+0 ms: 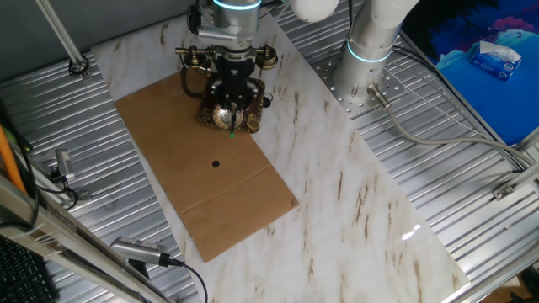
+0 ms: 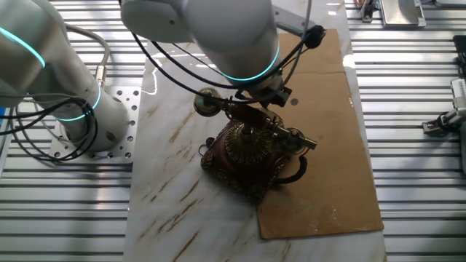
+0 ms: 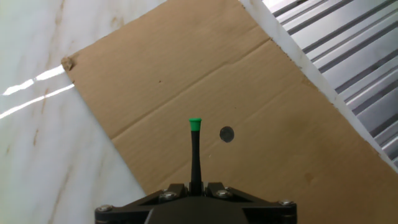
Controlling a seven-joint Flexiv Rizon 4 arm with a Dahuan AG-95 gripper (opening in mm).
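Note:
An old-style telephone (image 2: 247, 149), dark red-brown with brass ornament, stands upright with its handset (image 2: 256, 116) across the top cradle. In exterior view 1 its round dial (image 1: 221, 116) faces the front, partly covered by the gripper. My gripper (image 1: 232, 135) hangs over the phone's front, its narrow black fingers together and ending in a green tip. From the wrist, the gripper looks shut, with no separate object visible between the fingers. Whether the tip touches the phone, I cannot tell. The phone is outside the wrist view.
Beneath and before the phone lies a flat cardboard sheet (image 1: 244, 206) with a black round spot (image 3: 227, 134). The marble-patterned board (image 1: 337, 210) is clear to the right. A silver camera-like device (image 1: 139, 250) with a cable sits at the front left.

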